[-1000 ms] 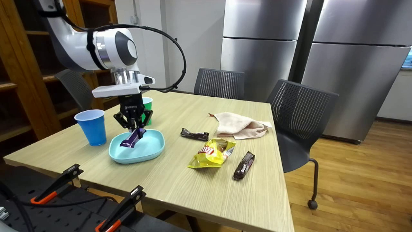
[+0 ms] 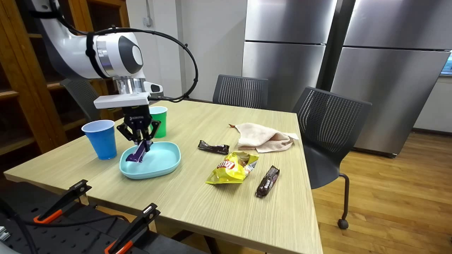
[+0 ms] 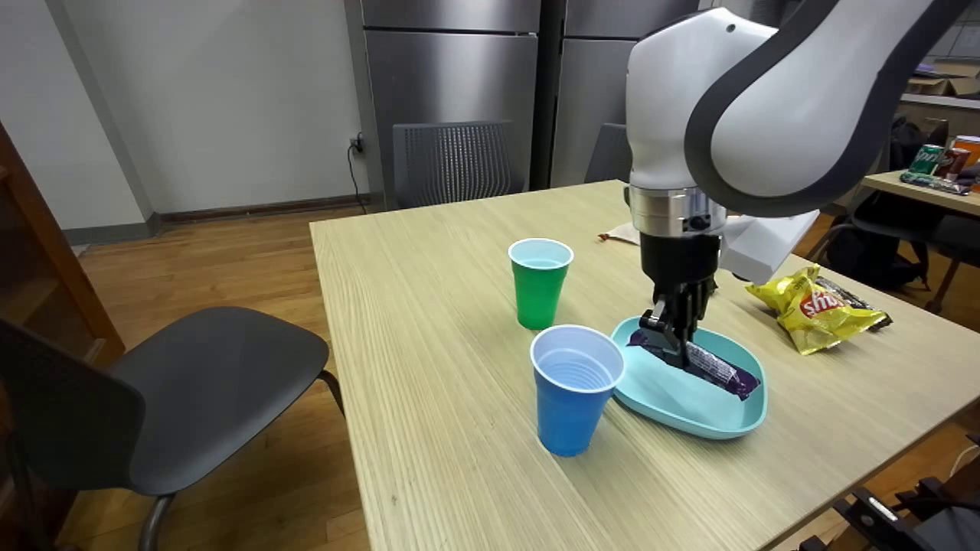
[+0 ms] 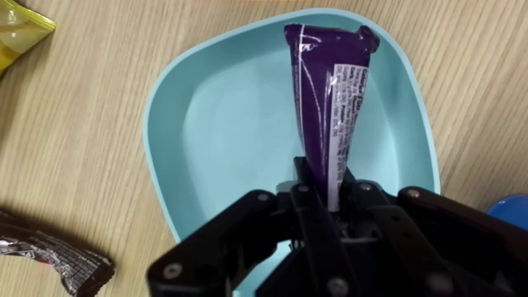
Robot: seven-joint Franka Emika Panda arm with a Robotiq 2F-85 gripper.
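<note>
A purple-wrapped bar (image 4: 321,99) is pinched in my gripper, which is shut on it nearer one end than the other. Below lies the light blue tray (image 2: 167,169); in exterior view 2 the bar (image 3: 717,369) slants across the inside of the tray (image 3: 680,422). From these views I cannot tell whether the bar touches the tray's floor. Seen from exterior view 1, the gripper (image 2: 142,141) points down over the tray's left part, and the bar (image 2: 136,156) hangs toward the near left rim. The fingers hide the bar's near end in the wrist view.
A blue cup (image 2: 101,139) stands close beside the tray, with a green cup (image 3: 539,294) behind it. To the tray's right lie a yellow chip bag (image 2: 231,169), two dark-wrapped bars (image 2: 214,147) and a cloth (image 2: 262,137). The far table middle is clear.
My gripper and the purple bar have shifted a little left over the tray in exterior view 1, and the bar appears turned slightly. The other objects stay put.
</note>
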